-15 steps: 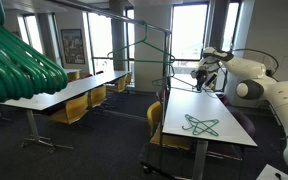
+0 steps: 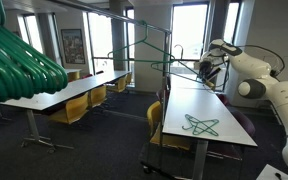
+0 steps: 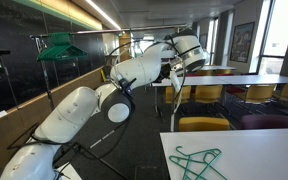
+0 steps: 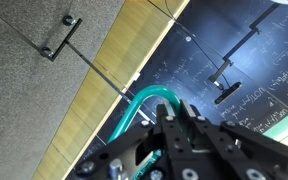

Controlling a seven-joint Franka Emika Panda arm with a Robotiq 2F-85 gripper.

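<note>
In the wrist view a bent green hanger tube (image 4: pixel 154 92) runs into my gripper, which is shut on it. From the first exterior view, the gripper (image 2: pixel 205 70) is above the far part of the white table, with thin green lines of a hanger reaching left from it. A green hanger (image 2: pixel 135 48) hangs from the metal rail (image 2: pixel 119 16), left of the gripper. More green hangers (image 2: pixel 201 126) lie on the table, overlapping. The second exterior view shows the gripper only partly, behind the arm.
Many green hangers (image 2: pixel 19 70) crowd the rail's near left end. The rail's upright post (image 2: pixel 165 100) stands between the camera and the white table (image 2: pixel 189 102). Yellow chairs (image 2: pixel 72 108) and further tables fill the room; a blackboard (image 3: pixel 24 80) lines one wall.
The arm and gripper have risen slightly, and the thin green lines beside the gripper have shifted. The hanger on the rail and those on the table look unmoved.
</note>
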